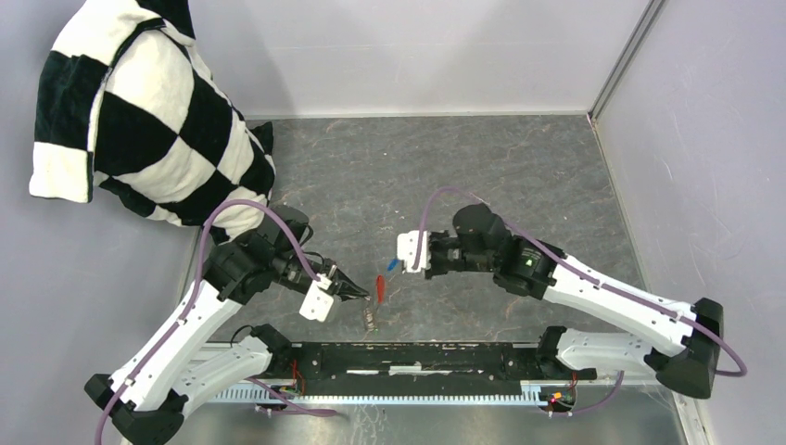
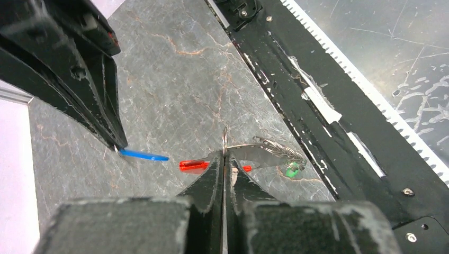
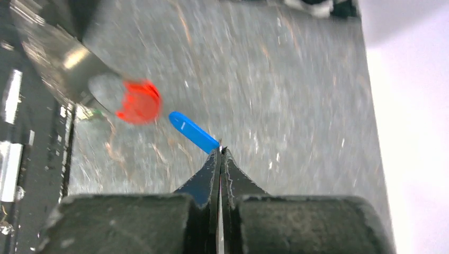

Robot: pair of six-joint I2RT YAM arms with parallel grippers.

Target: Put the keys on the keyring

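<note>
My left gripper is shut on a thin metal keyring standing up from its tips. Below it a bunch of metal keys with a red key and a green piece appears to hang; the attachment is hidden. My right gripper is shut on a blue key, its blue end pointing toward the red one, apart from it. In the top view the red key lies between both grippers.
A black-and-white checked cushion fills the back left corner. The grey floor is clear behind the arms. A black rail runs along the front, and white walls enclose the area.
</note>
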